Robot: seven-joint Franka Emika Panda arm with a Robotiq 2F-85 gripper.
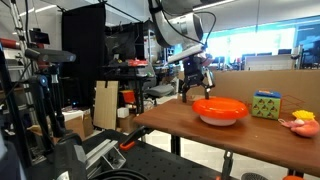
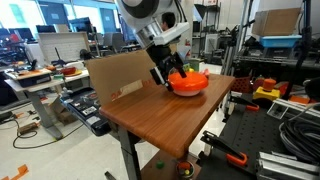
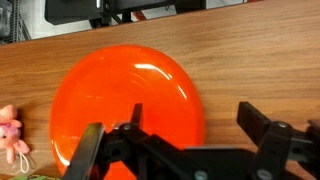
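A round orange-red dish (image 1: 221, 107) rests on the wooden table (image 1: 180, 121), with a pale whitish rounded part showing beneath its rim. In the wrist view the same dish (image 3: 120, 85) fills much of the left half, its smooth surface looking empty where visible. My gripper is open, its dark fingers wide apart near the lower edge. One finger overlaps the dish in that picture, while the other appears over bare wood. From the second exterior view, the dish (image 2: 190, 83) sits close beside and partly behind the arm's lower end. Whether the fingers touch its rim cannot be told.
A green and yellow box (image 1: 266, 105) stands behind the dish toward the right. A pink-orange toy (image 1: 301, 124) lies near the table's right end; it shows as a pink figure (image 3: 10, 132) at the wrist view's left edge. The near tabletop (image 2: 155, 118) is clear.
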